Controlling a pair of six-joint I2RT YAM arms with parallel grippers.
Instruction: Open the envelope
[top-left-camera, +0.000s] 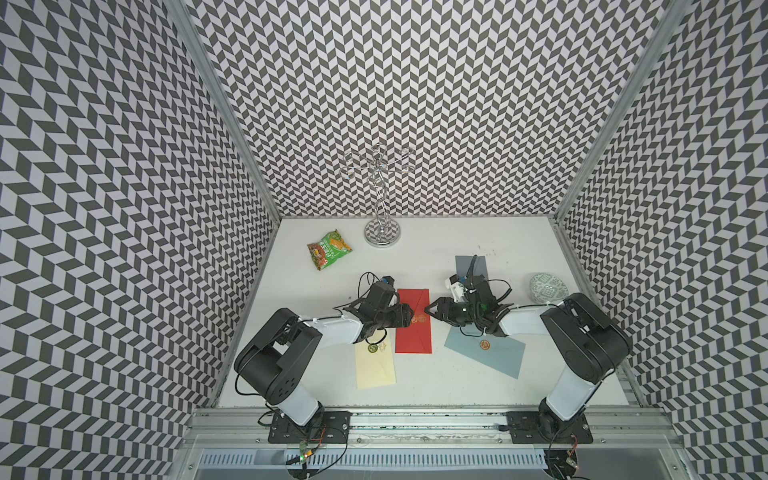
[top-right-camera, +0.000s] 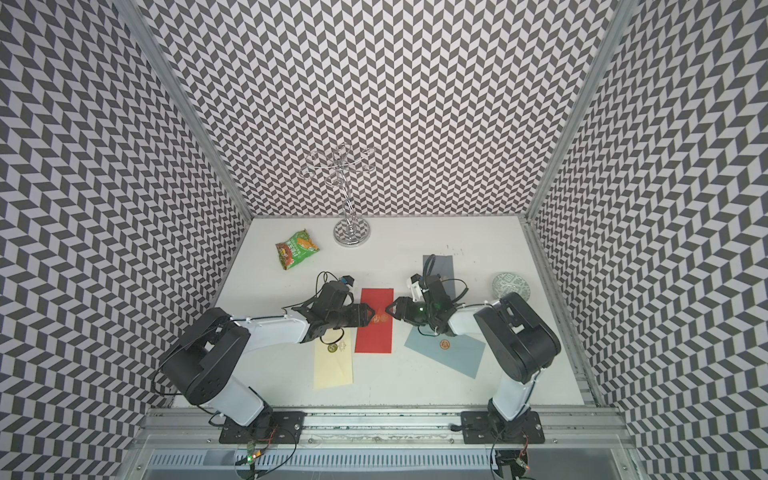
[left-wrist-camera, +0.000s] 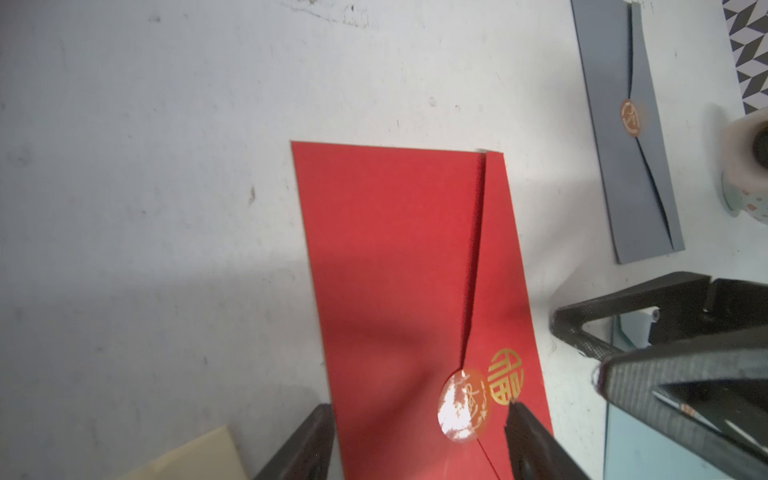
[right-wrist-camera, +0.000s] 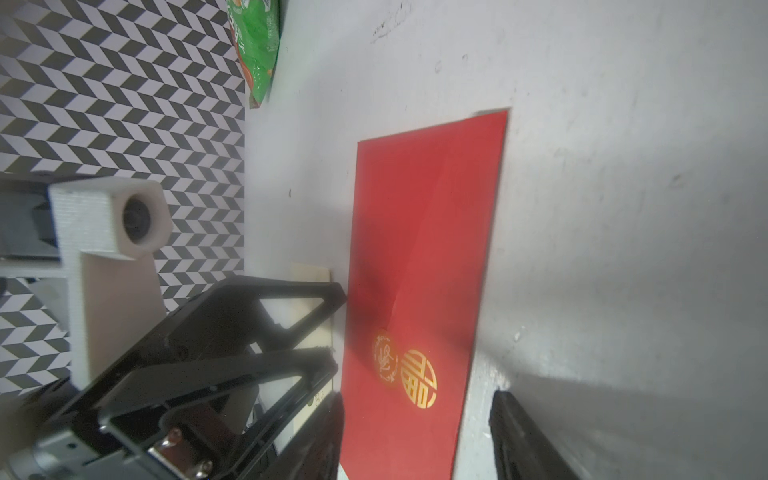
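A red envelope (top-left-camera: 413, 344) lies flat at the middle of the table, with a round seal (left-wrist-camera: 461, 405) and gold emblem beside it on the flap line. My left gripper is low over the envelope's left part, fingers apart with the seal between them in view, from the left side. My right gripper faces it from the opposite side at the right edge, fingers apart over the envelope. Whether either touches the paper is unclear.
A yellow envelope (top-left-camera: 375, 372), light blue envelope (top-left-camera: 496, 356) and grey envelope (left-wrist-camera: 624, 184) lie around it. A snack bag (top-left-camera: 329, 249), metal stand (top-left-camera: 382, 232) and patterned dish (top-left-camera: 548, 286) stand farther back.
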